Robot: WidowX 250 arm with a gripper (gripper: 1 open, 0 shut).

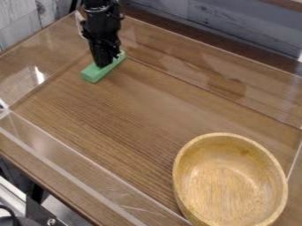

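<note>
My black gripper (pixel 102 55) hangs down from the top of the view onto a green block (pixel 97 74) that lies on the wooden table at the upper left. The fingertips are over or against the block's upper part; they are dark and small, so I cannot see clearly what is between them.
A round yellow wooden bowl (pixel 230 181) stands at the lower right. The middle of the wooden table (pixel 141 124) is clear. Grey panelled walls border the back and left edges.
</note>
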